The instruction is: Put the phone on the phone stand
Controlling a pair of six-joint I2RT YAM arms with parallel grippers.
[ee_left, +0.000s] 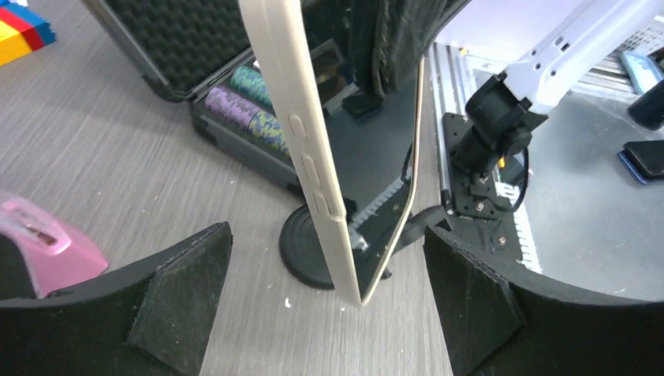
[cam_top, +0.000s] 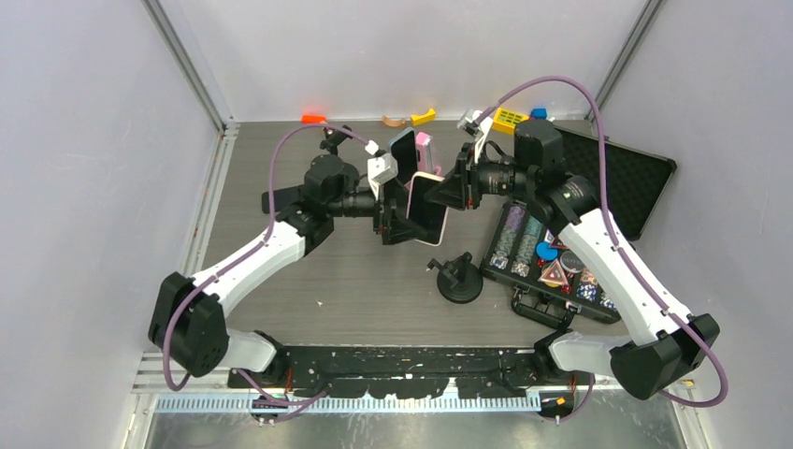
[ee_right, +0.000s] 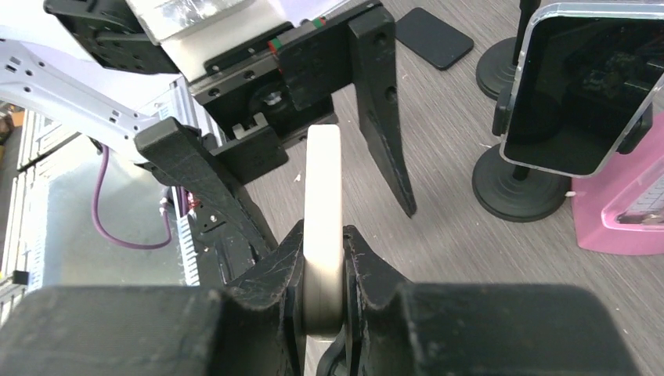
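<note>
A phone with a pale frame (cam_top: 428, 215) is held upright by my right gripper (cam_top: 447, 192), shut on its upper edge; the right wrist view shows its cream side (ee_right: 322, 204) between the fingers. My left gripper (cam_top: 393, 220) is at the phone's left, its open fingers either side of the lower end (ee_left: 344, 258) in the left wrist view. A black phone stand (cam_top: 458, 281) stands below on the table. Behind, another phone (ee_right: 583, 86) rests on a second stand (ee_right: 519, 188).
An open black case (cam_top: 580, 234) with small items fills the right side. A pink object (ee_right: 618, 211) and coloured toys (cam_top: 510, 120) are at the back. A dark slab (ee_right: 434, 39) lies on the left of the table. The front middle is clear.
</note>
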